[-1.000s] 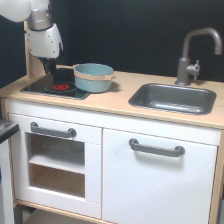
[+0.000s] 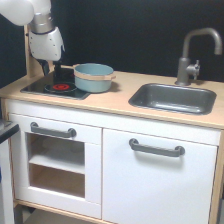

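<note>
A blue-grey pot (image 2: 96,80) with light handles stands upright at the right side of the black cooktop (image 2: 38,87), partly over it. To its left, my white arm comes down from the top left, with the gripper (image 2: 47,67) above the back of the cooktop. The gripper is left of the pot and apart from it. Its fingers are small and dark against the background, so I cannot make out whether they are open or shut. No object shows clearly in them.
One burner (image 2: 61,87) glows red in front of the gripper. A metal sink (image 2: 174,97) with a tall faucet (image 2: 189,62) is at the right. Bare wooden counter (image 2: 120,91) lies between pot and sink. Below are a white oven door (image 2: 86,143) and a closed cabinet door (image 2: 160,180).
My arm and gripper have shifted slightly right and a little lower. The pot, faucet and doors look unmoved.
</note>
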